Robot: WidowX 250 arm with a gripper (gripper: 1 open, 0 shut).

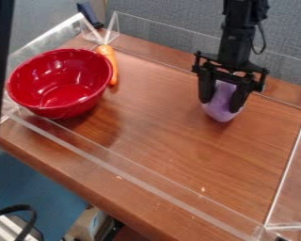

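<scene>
My black gripper [225, 87] is at the back right of the wooden table, lowered over a purple object [222, 110], its fingers around or just at the object's upper part. The fingers hide much of it, and I cannot tell whether they are closed on it. A red bowl [60, 83] sits at the left of the table. An orange object [106, 57], possibly a carrot, lies just behind and right of the bowl.
Clear plastic walls edge the wooden table [153, 160]. The middle and front of the table are clear. A grey backdrop stands behind.
</scene>
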